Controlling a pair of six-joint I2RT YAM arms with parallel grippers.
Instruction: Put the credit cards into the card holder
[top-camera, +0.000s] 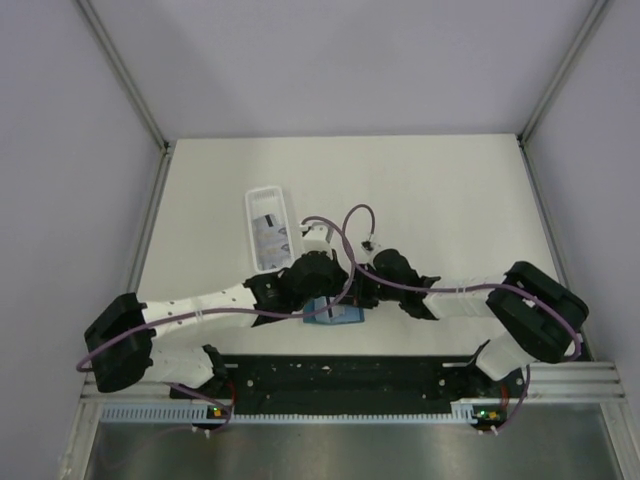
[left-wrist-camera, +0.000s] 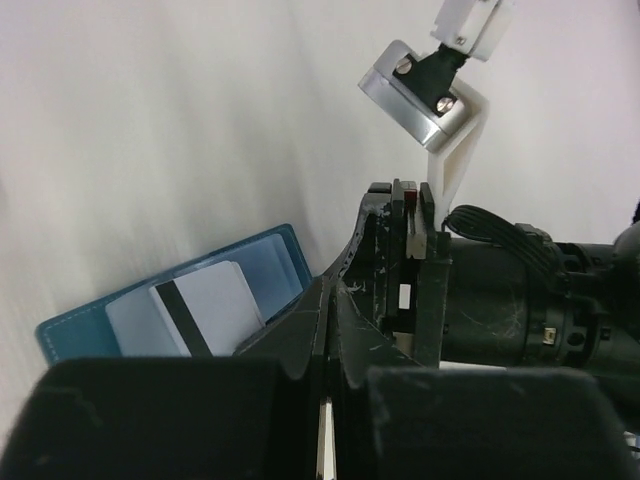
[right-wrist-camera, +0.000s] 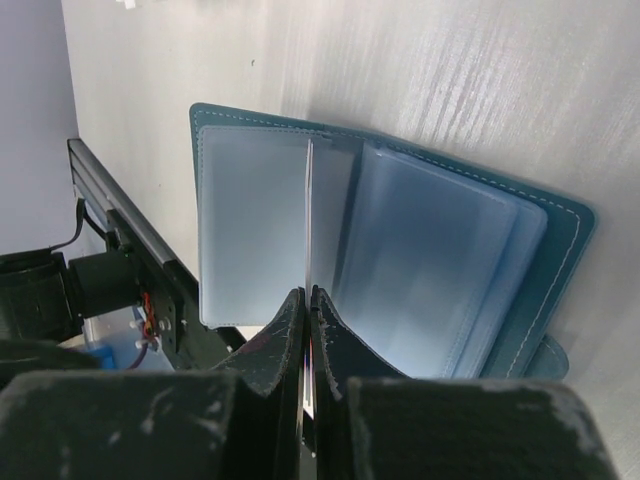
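Note:
The blue card holder (top-camera: 350, 316) lies open near the front edge of the table, its clear sleeves (right-wrist-camera: 430, 255) facing up in the right wrist view. A white card with a black stripe (left-wrist-camera: 222, 303) shows over the holder in the left wrist view. My right gripper is shut on this card, which appears edge-on as a thin line above the sleeves. Whether its lower edge is inside a sleeve, I cannot tell. Close beside the right gripper, my left gripper is shut, with nothing seen between its fingers. In the top view both grippers partly cover the holder.
Behind and left of the holder stands a white tray (top-camera: 251, 232) with cards (top-camera: 268, 238) in it. The back and right of the table are bare. The two grippers are very near each other, leaving little room between them.

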